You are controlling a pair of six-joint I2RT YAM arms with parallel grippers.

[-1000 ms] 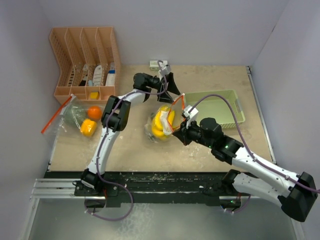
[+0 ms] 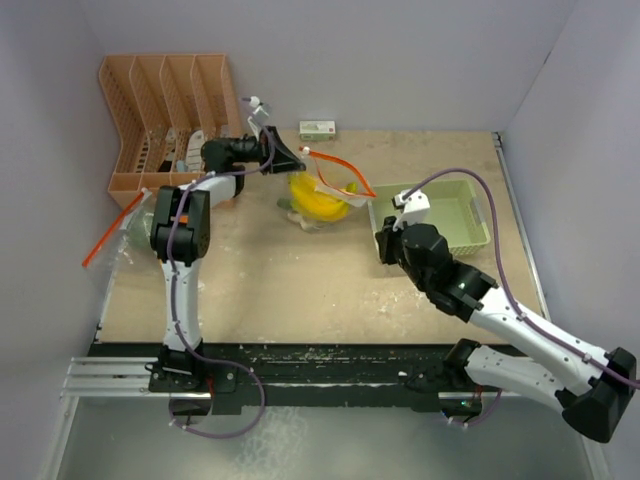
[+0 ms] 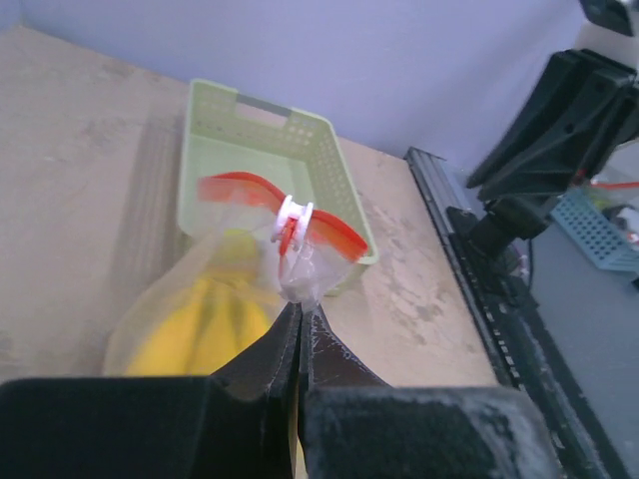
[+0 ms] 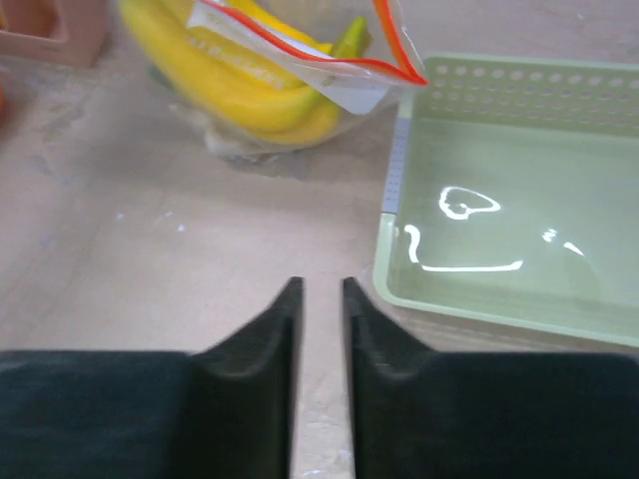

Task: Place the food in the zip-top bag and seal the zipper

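A clear zip top bag (image 2: 330,212) with yellow bananas (image 4: 235,90) inside is at the table's middle, left of the green basket. Its orange zipper (image 2: 343,163) spreads into two strands that stand apart in the top and right wrist views. At the zipper's left end sits a white slider (image 3: 292,222). My left gripper is shut on the bag's plastic just past that slider. Beside the basket's left edge, my right gripper is part open, clear of the bag, with nothing between its fingers.
The green basket (image 2: 478,215) stands empty at right. Another zip bag (image 2: 128,228) lies at far left, partly behind my left arm. A tan divided organizer (image 2: 118,95) fills the back left, and a small box (image 2: 317,130) stands by the back wall. The front middle is bare.
My left gripper has moved left, carrying the bag's zipper end along; the zipper now points to the right. The right gripper has backed off a little to the right, away from the bag, and opened partway.
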